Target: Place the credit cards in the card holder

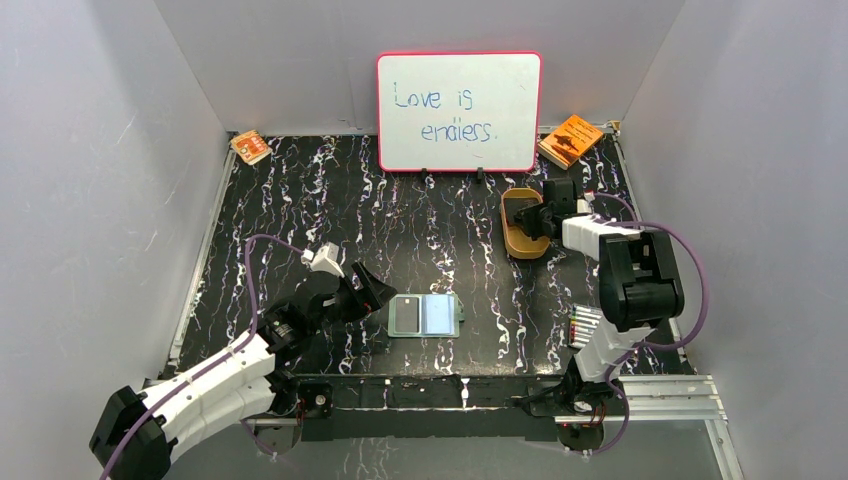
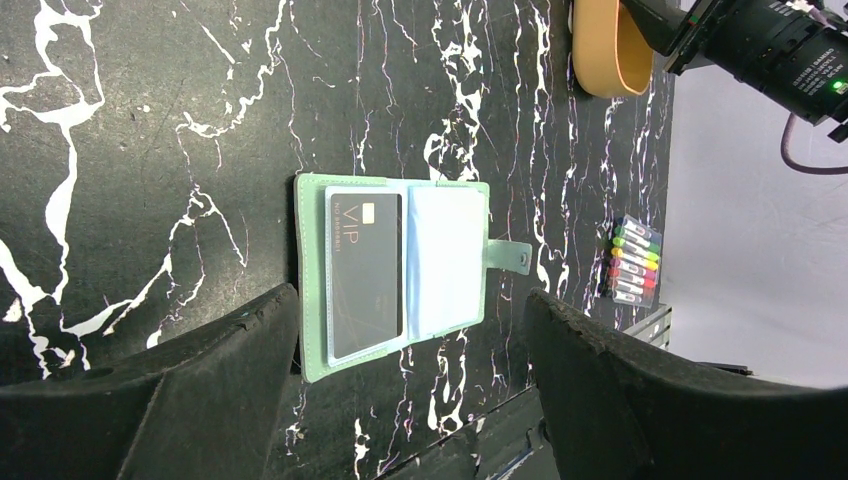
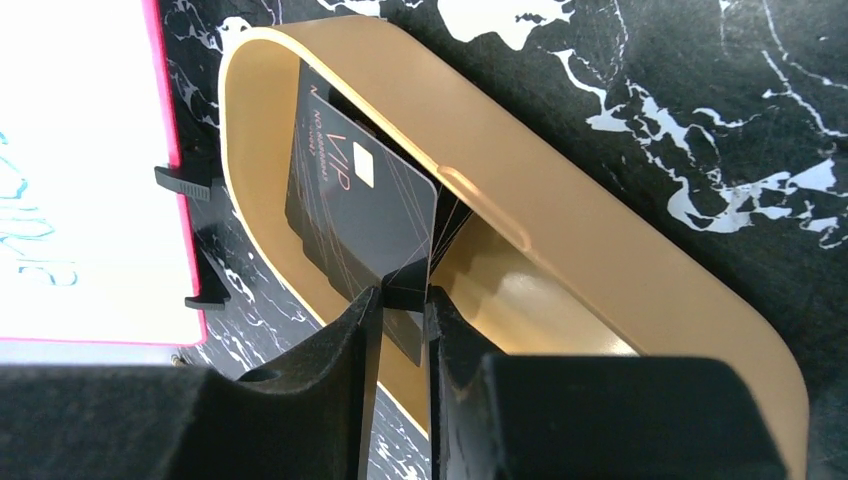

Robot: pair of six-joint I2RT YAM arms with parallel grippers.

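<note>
An open green card holder point(image 2: 312, 270) lies near the front middle, a black VIP card point(image 2: 362, 280) in its left side and a pale blue sleeve point(image 2: 445, 260) on the right. My left gripper hangs open, empty, to its left. At the right, a tan oval box point(image 3: 560, 160) holds a stack of black VIP cards point(image 3: 355, 200). My right gripper reaches into it, its narrowed fingers at the lower edge of the stack; whether they grip a card is hard to tell.
Markers point(image 1: 584, 325) lie at the front right. A whiteboard point(image 1: 459, 110) stands at the back, with books point(image 1: 568, 140) in both back corners. The table's middle and left are otherwise clear.
</note>
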